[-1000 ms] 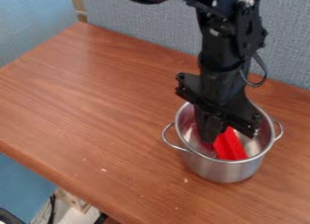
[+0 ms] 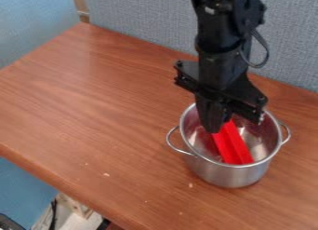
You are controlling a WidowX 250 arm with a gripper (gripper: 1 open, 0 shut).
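A steel pot (image 2: 221, 173) with two side handles stands on the wooden table at the right. Inside it a red object (image 2: 235, 147) leans toward the back. My black gripper (image 2: 217, 122) reaches down into the pot at the upper end of the red object. Its fingertips are largely hidden, so I cannot see whether they are shut on it.
The wooden table (image 2: 93, 103) is bare to the left of the pot. A grey padded wall (image 2: 149, 20) rises behind. The table's front edge runs along the lower left, with cables and wood beyond it.
The arm has risen slightly and shifted a little, and more of the red object shows above the pot's floor.
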